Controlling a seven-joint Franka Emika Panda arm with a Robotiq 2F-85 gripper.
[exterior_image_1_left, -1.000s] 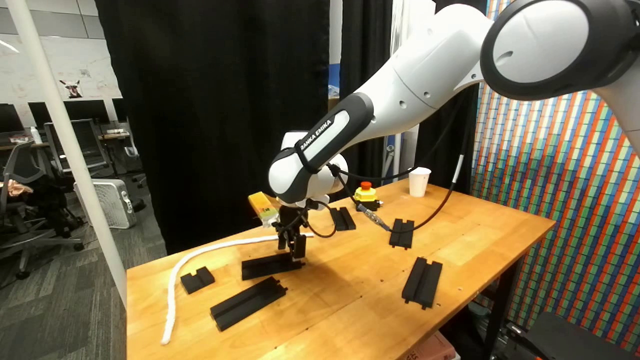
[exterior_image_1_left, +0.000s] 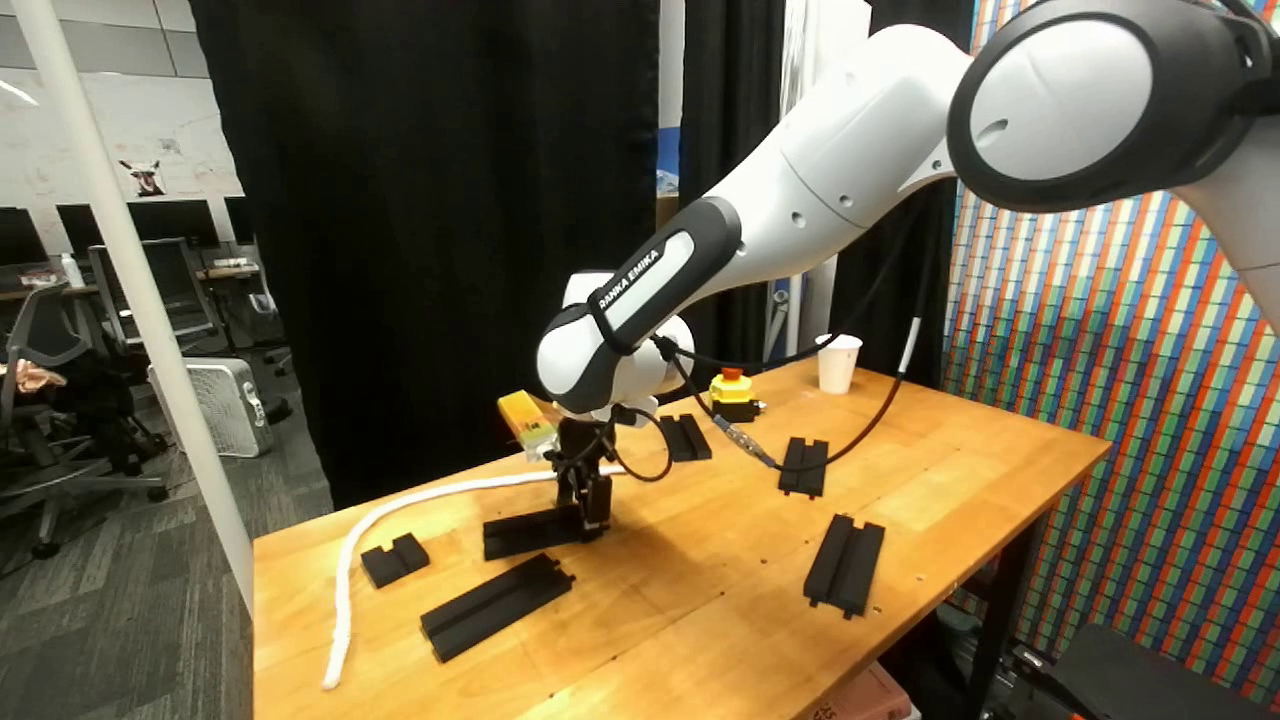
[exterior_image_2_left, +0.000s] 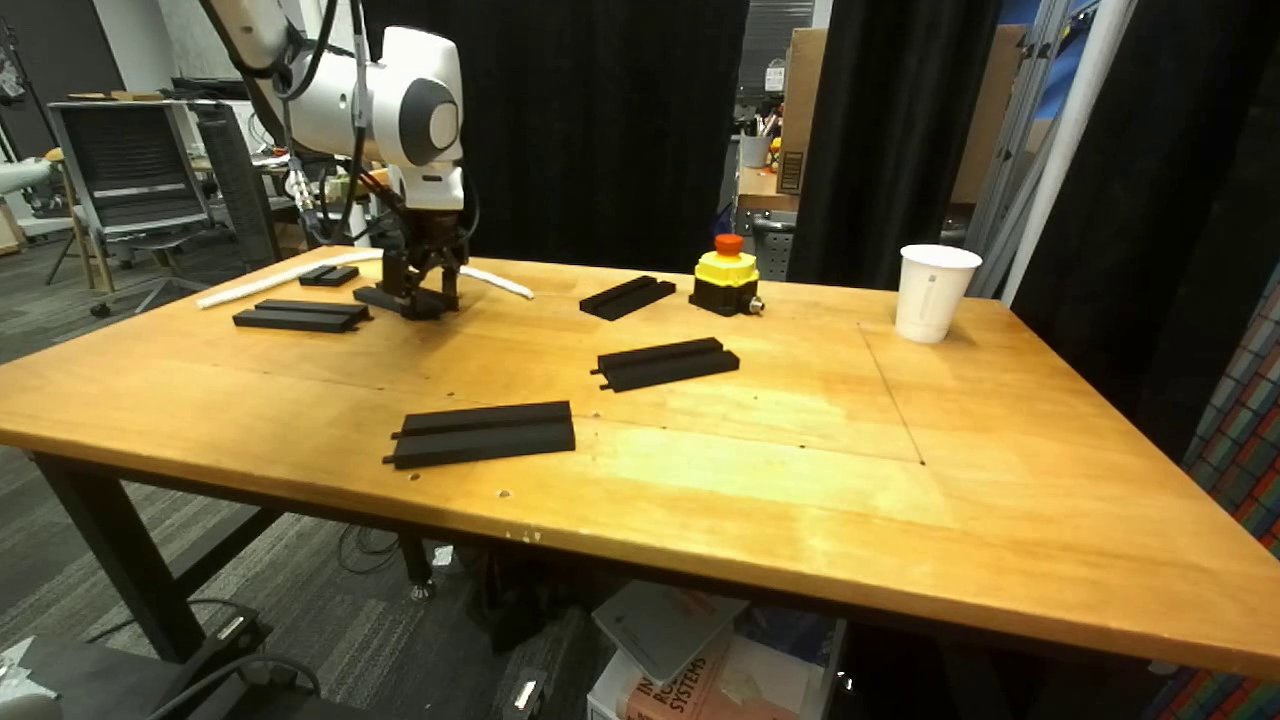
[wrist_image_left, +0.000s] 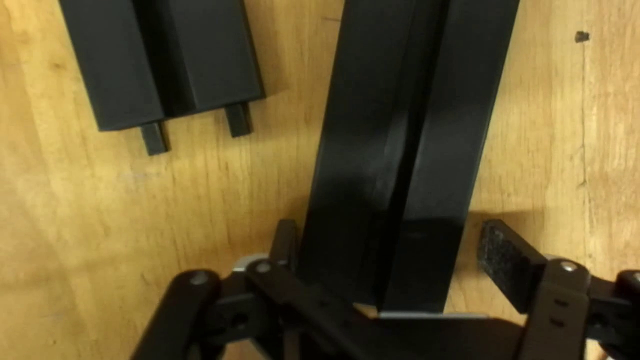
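My gripper is down at table height, its fingers standing apart on either side of one end of a long black grooved track piece (wrist_image_left: 414, 120). The left finger (wrist_image_left: 284, 243) lies close against the piece's left edge; whether it touches I cannot tell. A strip of bare wood shows between the right finger and the piece. In exterior view 1 the gripper (exterior_image_1_left: 583, 498) covers the right end of this track piece (exterior_image_1_left: 525, 534). A second long track piece (wrist_image_left: 162, 60), with two pegs on its end, lies to the left in the wrist view.
A short black piece (exterior_image_1_left: 396, 559) and a curved white tube (exterior_image_1_left: 420, 494) lie nearby. Other track pieces (exterior_image_2_left: 486, 434) are spread over the table. An emergency stop button (exterior_image_2_left: 726, 278) and a white cup (exterior_image_2_left: 936, 294) stand toward the back. The table's right part is clear.
My gripper has come down from just above the track piece to around its end. The pieces on the table look unmoved.
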